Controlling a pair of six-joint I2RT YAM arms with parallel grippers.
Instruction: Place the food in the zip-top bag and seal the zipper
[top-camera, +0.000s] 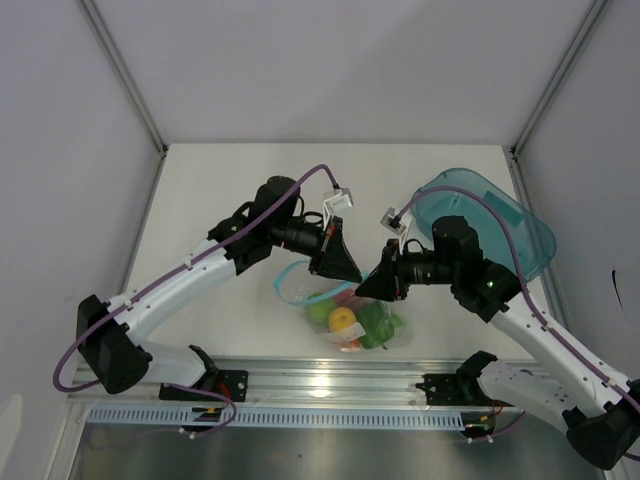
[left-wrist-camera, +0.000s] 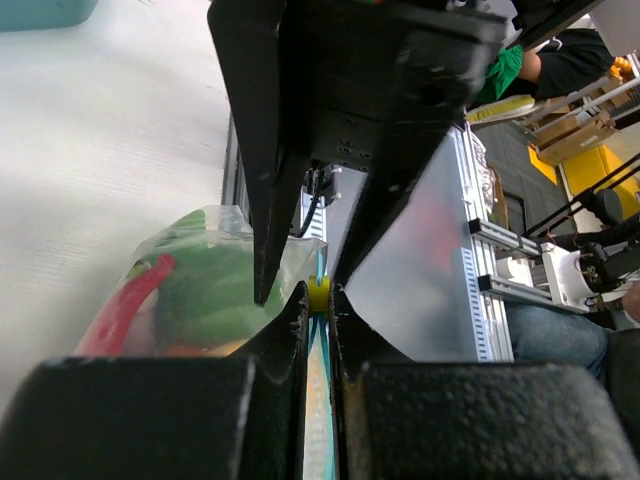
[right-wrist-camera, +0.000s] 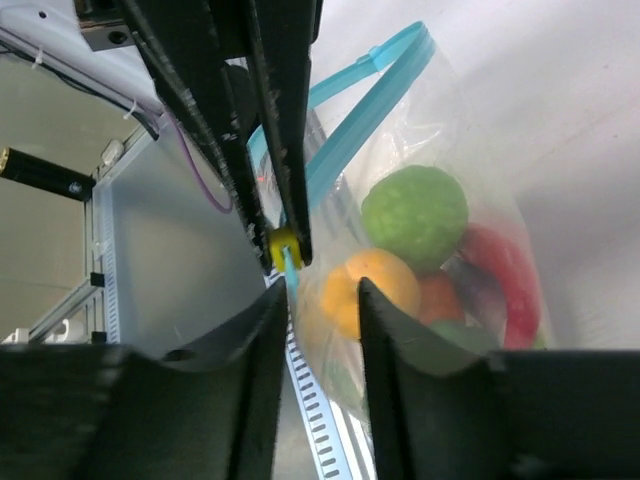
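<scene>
The clear zip top bag (top-camera: 330, 316) lies at the table's front, holding a green fruit (right-wrist-camera: 414, 214), an orange fruit (right-wrist-camera: 382, 280), a red pepper (right-wrist-camera: 507, 280) and leafy greens. Its blue zipper (right-wrist-camera: 358, 125) stands up. My left gripper is shut on the zipper end, where a yellow slider (left-wrist-camera: 318, 294) shows at its fingertips. My right gripper (top-camera: 364, 292) is part open, its fingertips close beside that slider; in the left wrist view they straddle the zipper just beyond it.
A teal plastic tray (top-camera: 460, 180) sits at the back right of the white table. The back middle and left of the table are clear.
</scene>
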